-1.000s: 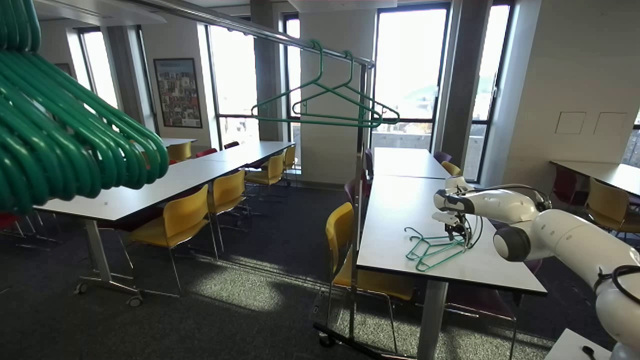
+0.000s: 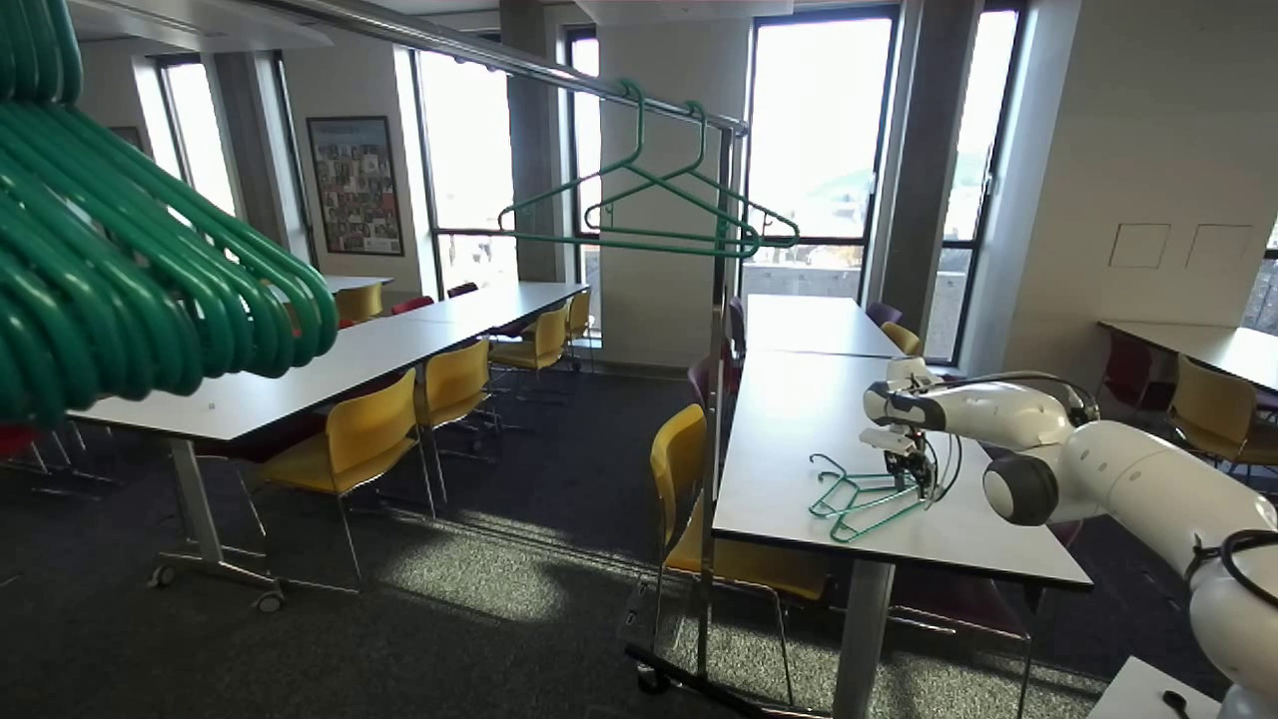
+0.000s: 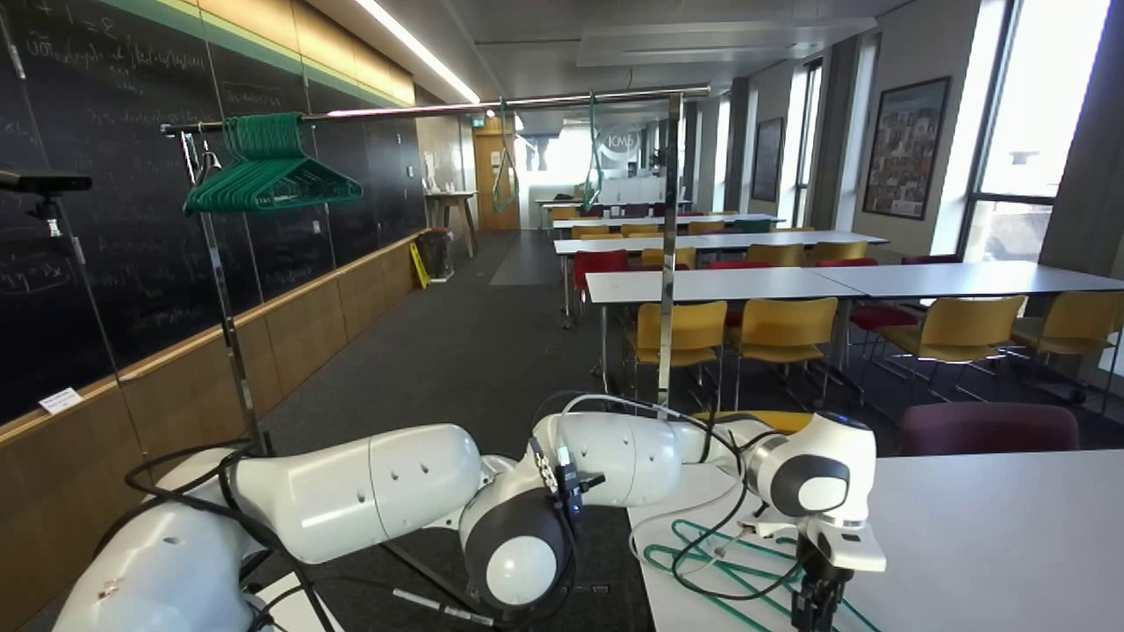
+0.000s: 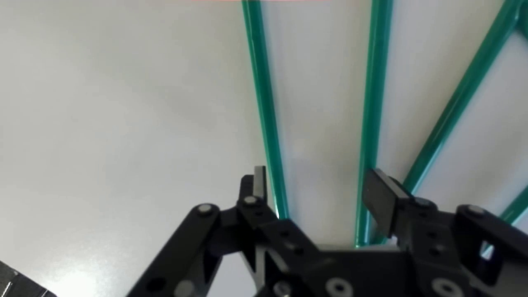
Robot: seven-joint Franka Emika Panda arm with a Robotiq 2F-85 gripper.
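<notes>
Green plastic hangers lie overlapping on the white table, their hooks toward the rack side. My gripper is low over their far ends, its fingers apart. In the wrist view, one green bar runs just inside the left finger. A second bar passes close along the inner side of the right finger. A slanting bar goes behind that right finger. Whether either finger touches a bar, I cannot tell. In exterior view 2 the gripper reaches down beside the hangers.
A metal rack rail carries two spaced green hangers near its post and a dense bunch at the other end. A yellow chair stands by the table edge. Beyond the gripper the table is clear.
My gripper has come down slightly toward the table beside the hangers. The hangers on the table look almost unmoved.
</notes>
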